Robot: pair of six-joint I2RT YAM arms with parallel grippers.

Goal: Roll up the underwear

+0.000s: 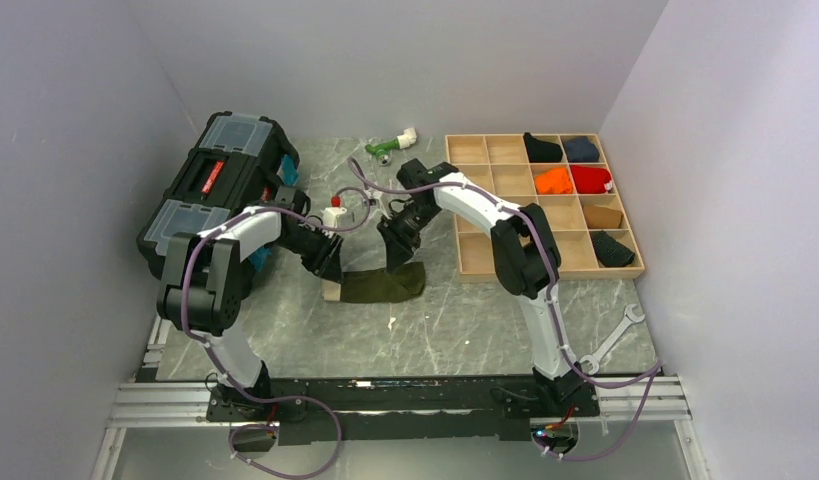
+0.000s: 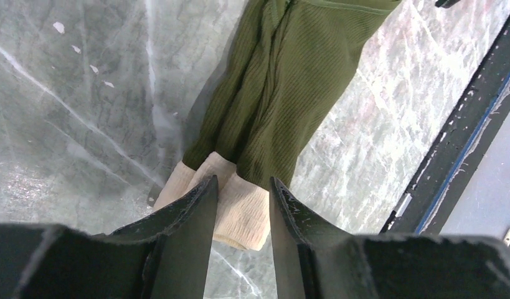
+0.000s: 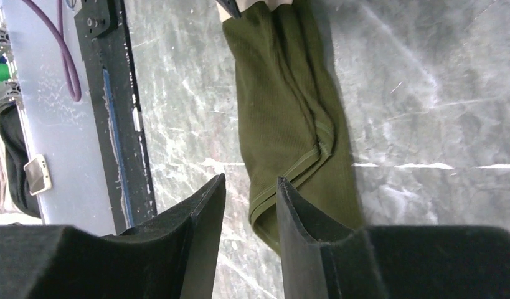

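The dark olive underwear [image 1: 377, 287] lies folded into a flat strip on the marble tabletop, its beige waistband [image 1: 332, 291] at the left end. Over that band is my left gripper [image 1: 332, 274]; in the left wrist view its fingers [image 2: 193, 215] stand apart, with part of the beige band [image 2: 243, 215] showing in the gap. My right gripper [image 1: 391, 264] hovers by the far edge of the strip, towards its right end. Its fingers [image 3: 199, 215] are spread with no cloth pinched, and a creased olive fold [image 3: 283, 177] lies just beyond them.
A divided wooden box [image 1: 472, 252] with several rolled garments stands at the back right. Black cases [image 1: 220, 165] fill the left side. A wrench [image 1: 613, 337] rests at the right front. Bare tabletop [image 1: 385, 350] lies in front of the cloth.
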